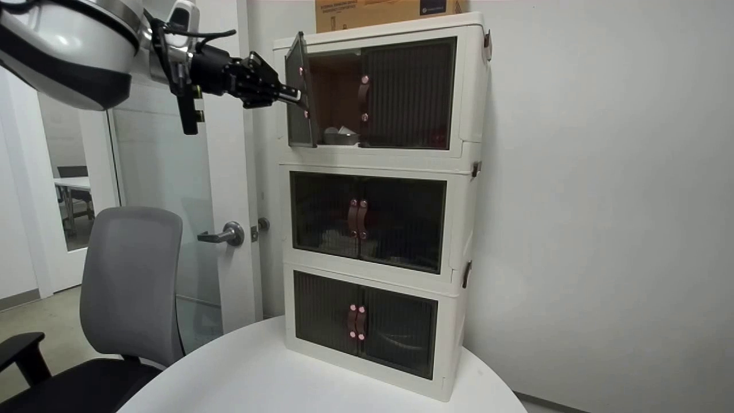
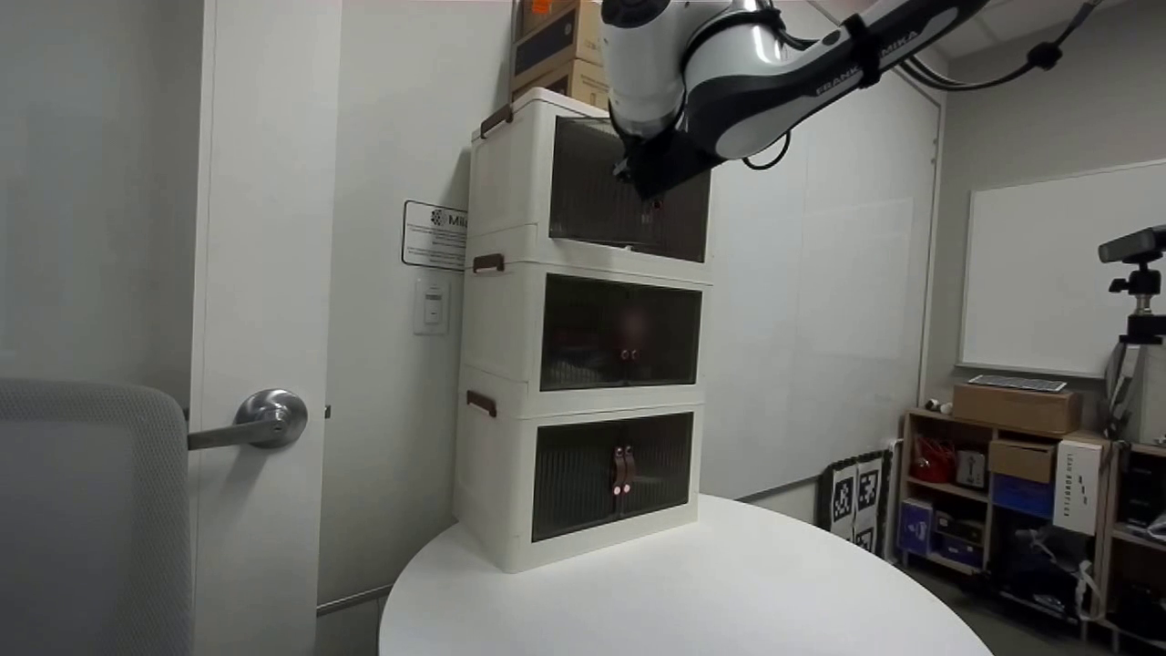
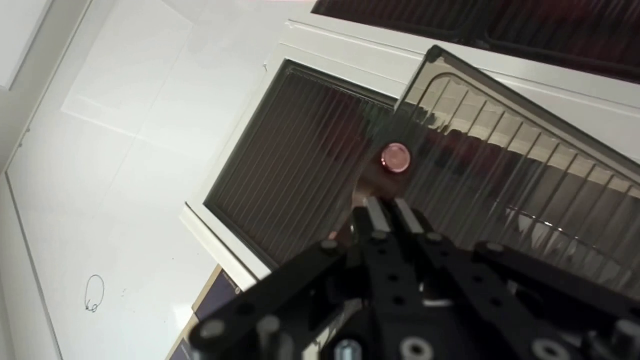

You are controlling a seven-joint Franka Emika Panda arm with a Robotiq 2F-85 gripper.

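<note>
The white cabinet (image 1: 378, 163) has three tiers of dark ribbed doors. On the top tier the left door (image 1: 297, 93) stands swung outward, while the right door (image 1: 413, 96) is closed. My gripper (image 1: 300, 98) is at the open door's free edge. In the wrist view, my gripper is shut on that door's brown strap handle, just below its copper-coloured stud (image 3: 396, 158); the pads hide part of the strap. Inside the opened compartment a grey container (image 1: 341, 137) with something white in it shows. The arm covers most of the gripper in the second exterior view.
Both lower tiers have closed doors, the middle doors (image 1: 368, 220) and the bottom doors (image 1: 364, 323). A cardboard box (image 1: 386, 15) rests on the cabinet. The white table (image 1: 254, 375) is bare in front. A chair (image 1: 131, 275) stands at the left.
</note>
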